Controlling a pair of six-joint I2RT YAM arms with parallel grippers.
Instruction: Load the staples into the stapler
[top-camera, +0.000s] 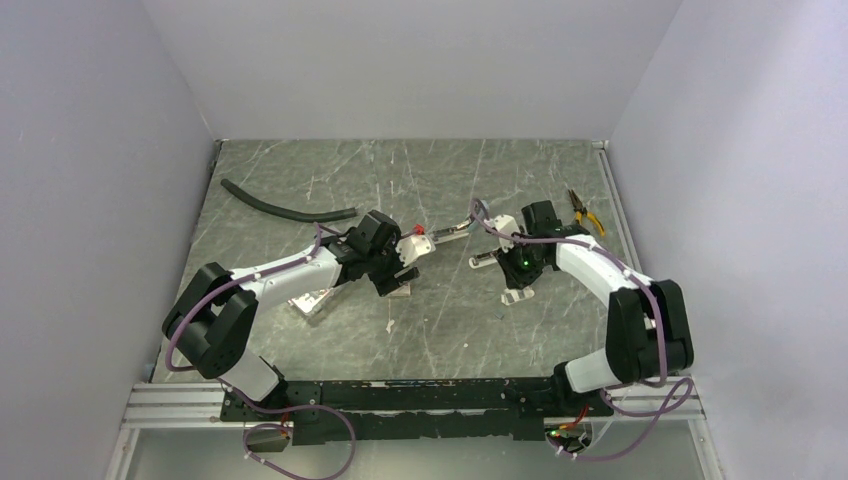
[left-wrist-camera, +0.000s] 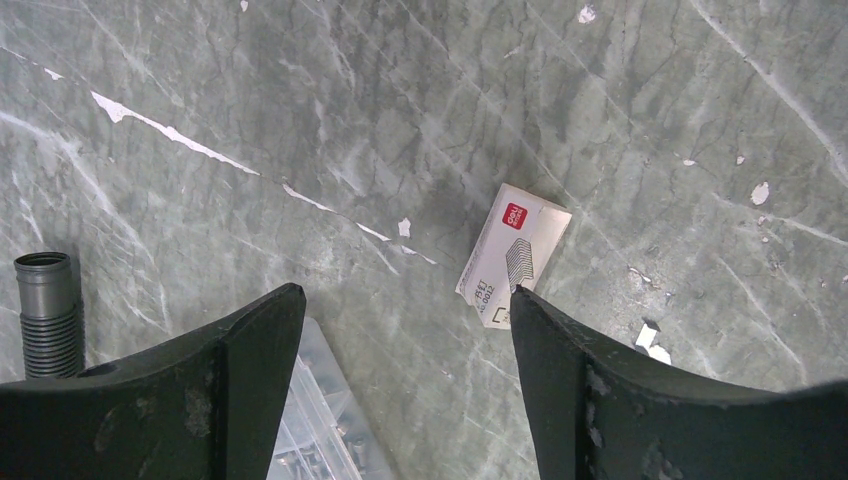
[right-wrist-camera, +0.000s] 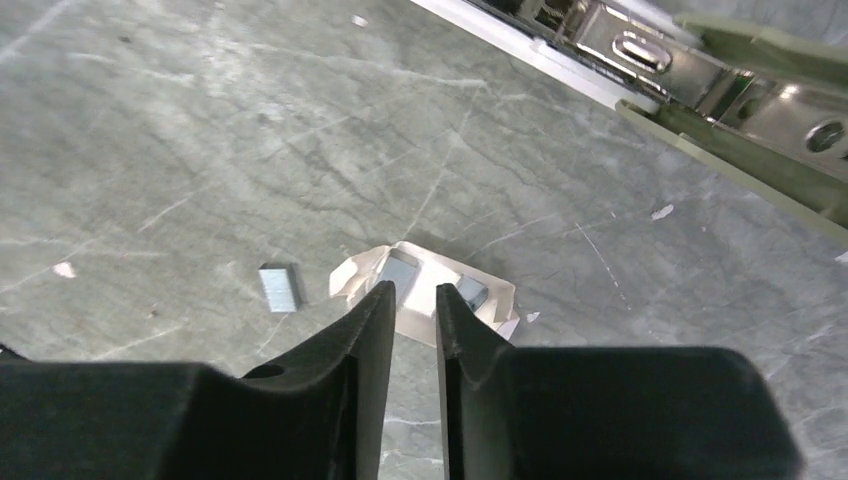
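A long stapler (top-camera: 450, 234) lies opened at mid table; part of its metal body (right-wrist-camera: 640, 55) fills the right wrist view's upper right. My right gripper hangs over a small opened paper staple packet (right-wrist-camera: 430, 270) holding grey staple strips, its fingertips slightly apart; whether anything is between them is unclear. A loose grey staple block (right-wrist-camera: 280, 288) lies left of the packet. My left gripper stands open over the table, near a closed deli staple box (left-wrist-camera: 510, 255).
A clear plastic case (top-camera: 310, 305) is at the left, a black hose (top-camera: 285, 211) at the back left, yellow pliers (top-camera: 585, 215) at the right edge. The front middle is mostly free.
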